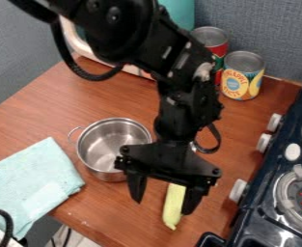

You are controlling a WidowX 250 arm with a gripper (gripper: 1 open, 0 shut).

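Note:
The black arm reaches down from the top, its gripper [164, 193] hanging over a yellow elongated item [174, 207], possibly corn or a banana, on the wooden table [76, 96]. The fingers point down either side of the item's upper part and look apart; whether they touch it is unclear. A steel pot [105, 140] sits left of the gripper.
A folded light-blue towel [31, 183] lies at the left. A stove [276, 212] fills the right edge. Two cans, red [210, 39] and yellow-labelled [242, 72], stand at the back beside a partly hidden appliance.

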